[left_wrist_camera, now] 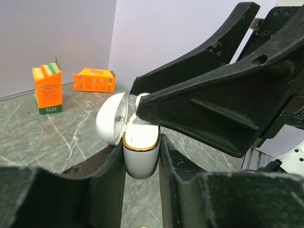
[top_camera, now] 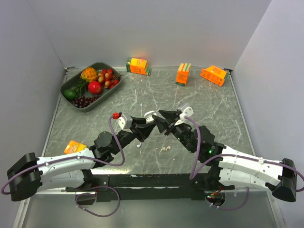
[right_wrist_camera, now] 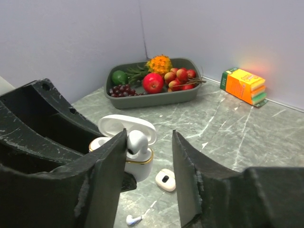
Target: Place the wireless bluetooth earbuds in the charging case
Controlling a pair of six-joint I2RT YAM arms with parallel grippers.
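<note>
The white charging case (left_wrist_camera: 140, 154) with its lid raised is held upright in my left gripper (top_camera: 150, 124), which is shut on its lower body. My right gripper (top_camera: 162, 118) reaches over the case from the right, fingers parted. In the right wrist view a white earbud (right_wrist_camera: 137, 142) sits in the case's opening, at the inner side of one right finger; whether that finger touches it I cannot tell. A loose earbud (right_wrist_camera: 133, 220) and a small white case-like object (right_wrist_camera: 166, 180) lie on the table below.
A grey tray of fruit (top_camera: 83, 107) stands at the back left. Orange boxes (top_camera: 183, 73) stand along the back, and another (top_camera: 74, 147) lies at the left front. Small pale items (top_camera: 166, 148) lie near the middle front.
</note>
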